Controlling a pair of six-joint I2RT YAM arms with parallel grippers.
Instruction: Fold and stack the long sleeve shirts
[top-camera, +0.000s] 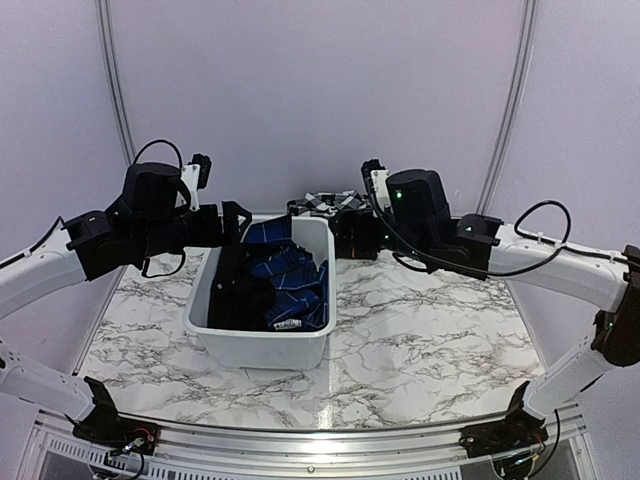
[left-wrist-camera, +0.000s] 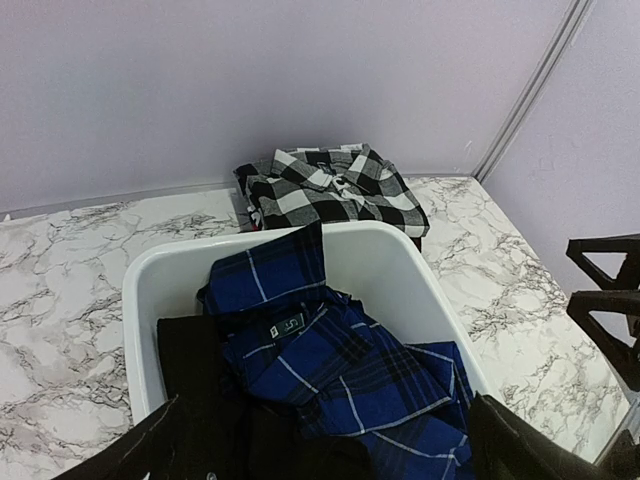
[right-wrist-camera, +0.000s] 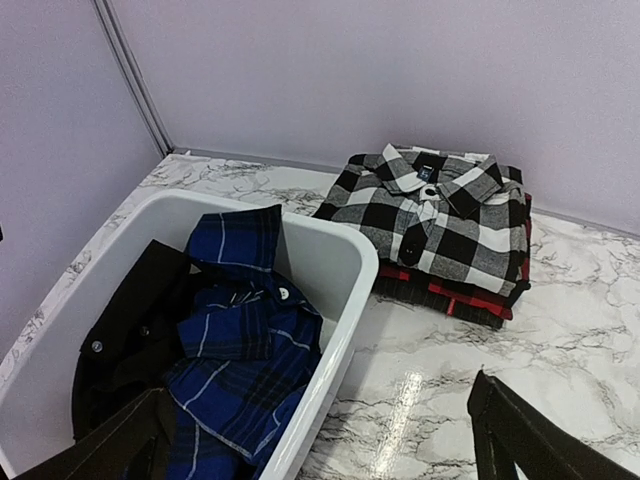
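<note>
A blue plaid shirt (left-wrist-camera: 350, 385) and a black shirt (right-wrist-camera: 130, 330) lie crumpled together in a white bin (top-camera: 265, 348). Behind the bin, a folded black-and-white checked shirt (right-wrist-camera: 440, 225) rests on top of a red-and-black one (right-wrist-camera: 455, 297), making a neat stack against the back wall. My left gripper (top-camera: 236, 222) is over the bin's left side, its fingers (left-wrist-camera: 525, 448) spread wide with no cloth between them. On the opposite side, near the bin's right rim, my right gripper (top-camera: 343, 232) hangs open and empty, partly hiding the stack from the top view.
The marble-patterned table (top-camera: 430, 340) is bare to the right of the bin and in front of it. The bin's raised walls surround the loose shirts. A wall (top-camera: 320, 100) closes off the back, close behind the stack.
</note>
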